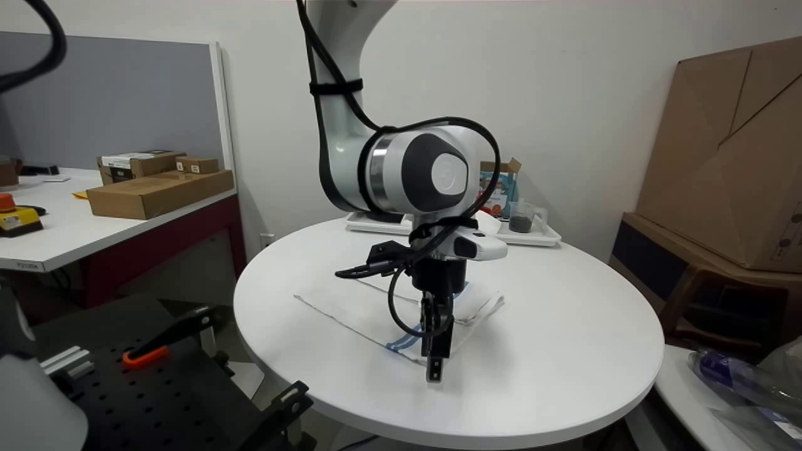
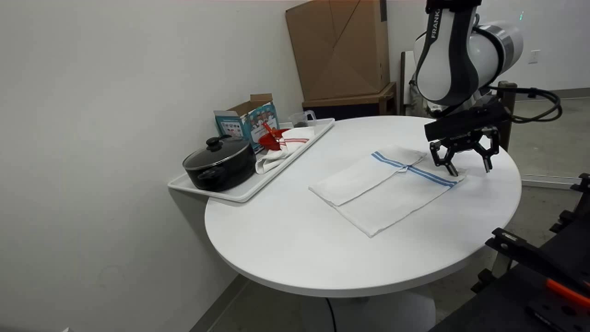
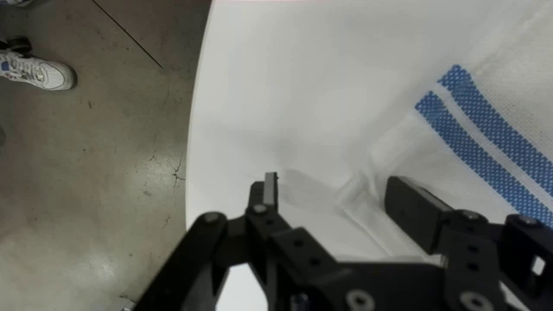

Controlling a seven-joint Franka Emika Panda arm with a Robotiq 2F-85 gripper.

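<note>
A white towel with blue stripes [image 2: 381, 202] lies partly folded over on the round white table [image 2: 309, 260]. My gripper [image 2: 470, 168] is low at the towel's right-hand corner, fingers apart and nothing held between them. In the wrist view, one finger [image 3: 414, 210] is over the towel [image 3: 482, 150] near its crumpled corner, while the other is above bare table, so the corner's edge falls between the two. Exterior view 1 shows the gripper [image 1: 434, 368] side-on, covering part of the cloth. Whether the fingertips touch the surface cannot be told.
A white tray [image 2: 251, 193] at the table's back holds a black lidded pot [image 2: 218, 166], a red bowl [image 2: 269, 142], a red-striped cloth [image 2: 285, 149], a box [image 2: 260, 121] and a clear cup [image 2: 301, 119]. The table's edge is close beside the gripper. Bare tabletop surrounds the towel.
</note>
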